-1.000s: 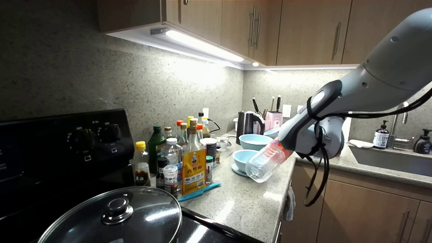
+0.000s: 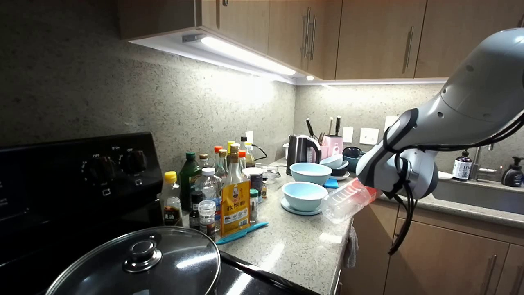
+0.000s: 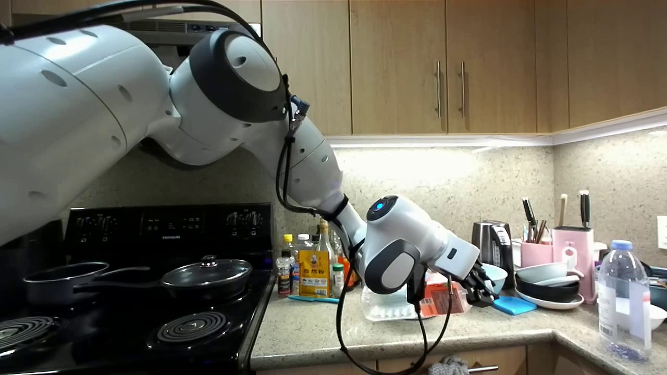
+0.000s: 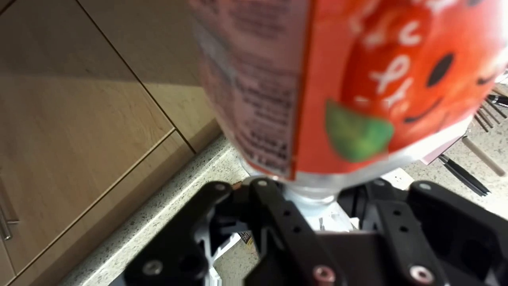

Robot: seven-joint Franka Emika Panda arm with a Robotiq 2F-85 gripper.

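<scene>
A clear plastic bottle with a red label [image 2: 342, 200] is held tilted in the air over the front part of the counter. In the wrist view its label [image 4: 366, 90], with a smiling red face and a green leaf, fills the upper right. My gripper is shut on the bottle at its narrow neck end. From the second exterior view, the bottle's clear base [image 3: 388, 304] points left, away from the black gripper [image 3: 480, 286]; the arm's wrist covers part of the bottle. The first exterior view hides the fingers behind the arm.
Light blue bowls [image 2: 304, 195] stand just left of the bottle. A black kettle [image 2: 301, 153] and pink knife block [image 3: 573, 259] are farther back. Several condiment bottles crowd near the stove. Another clear bottle [image 3: 623, 303] stands at the right. Counter space in front [image 2: 294, 255] is bare.
In the first exterior view, the arm and bottle have shifted right, away from the blue bowls. The bottle's tilt has changed slightly, and it remains in the gripper.
</scene>
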